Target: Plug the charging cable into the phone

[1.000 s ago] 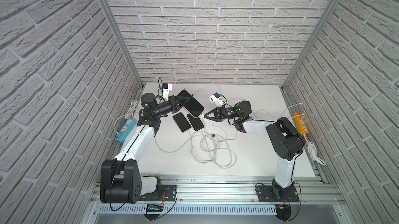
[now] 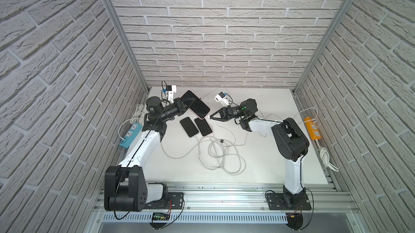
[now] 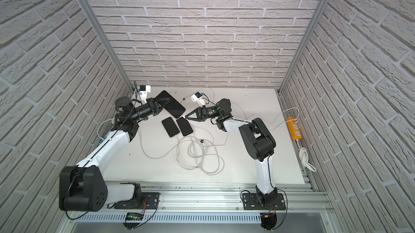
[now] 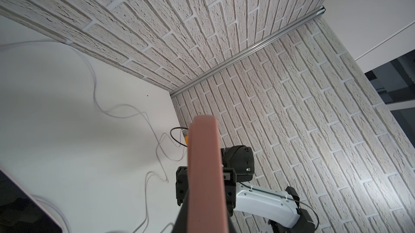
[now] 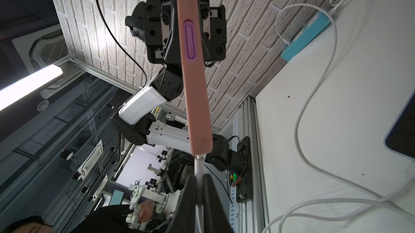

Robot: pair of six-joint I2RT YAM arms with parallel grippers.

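Observation:
My left gripper [image 2: 188, 102] is shut on a pink-edged phone [image 2: 198, 107], held tilted with its dark screen visible in the top views. My right gripper [image 3: 187, 117] is shut on the white plug of the charging cable [image 5: 198, 166]. In the right wrist view, the plug's tip is at the lower end of the phone's pink edge [image 5: 196, 103], lined up with it; whether it is inserted I cannot tell. In the left wrist view the phone's edge hides much of the right gripper.
Two more dark phones [image 2: 189, 127] [image 2: 203, 126] lie below the held one, among loose cable loops [image 2: 224, 163]. A blue power strip [image 2: 131, 134] is at the left, an orange one [image 2: 312, 128] at the right. The table's back right is fairly clear.
Both grippers have moved slightly up and leftward in the top left view, with the phone and plug; the right arm has shifted more.

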